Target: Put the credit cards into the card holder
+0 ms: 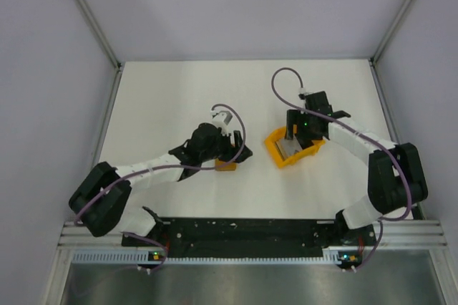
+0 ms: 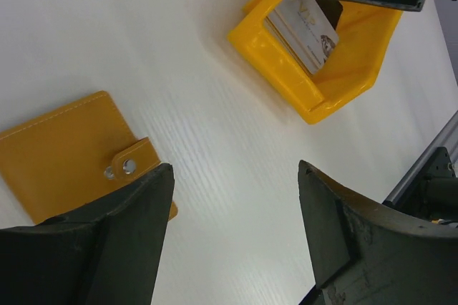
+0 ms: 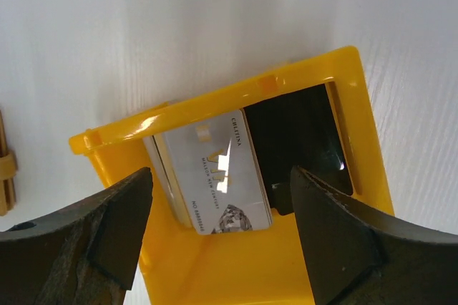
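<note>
The tan card holder [image 2: 71, 155] lies flat on the table, with its snap tab toward my left gripper. My left gripper is above the holder's right side, its fingers apart and nothing between them. Inside the yellow tray [image 1: 278, 159], a silver card [image 3: 215, 169] lies with a black card [image 3: 299, 137] on its right; a pale edge shows at the silver card's left side. Over this tray hovers my right gripper, open and empty, the silver card visible between its fingers. In the top view the arms partly cover both holder and tray.
The white table [image 1: 164, 90] is clear at the back and at the front centre. Bare tabletop separates holder and tray. In the left wrist view, part of the right gripper overhangs the tray at upper right.
</note>
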